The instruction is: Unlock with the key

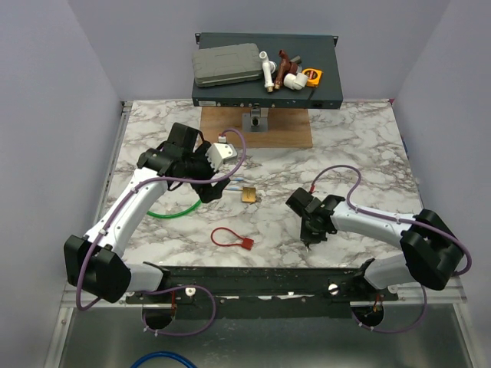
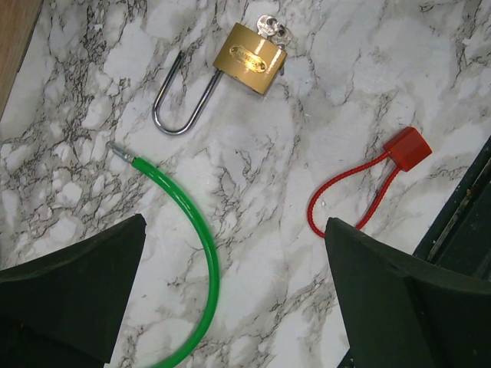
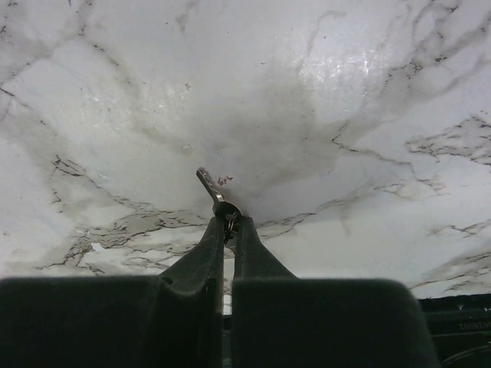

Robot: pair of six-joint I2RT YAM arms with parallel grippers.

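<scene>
A brass padlock [image 1: 249,195] [image 2: 250,57] with its long steel shackle and some keys at one end lies on the marble top. My left gripper [image 1: 215,192] hangs open above and left of it, nothing between its fingers. My right gripper [image 1: 308,239] is down at the surface near the front edge, its fingertips shut at the head of a small loose key [image 3: 209,184], whose blade points out ahead of them.
A green cable [image 2: 203,238] lies left, and a red seal [image 1: 247,243] [image 2: 406,149] front-centre. A dark shelf [image 1: 330,77] with tools and fittings spans the back over a wooden board [image 1: 291,134]. The right rear is clear.
</scene>
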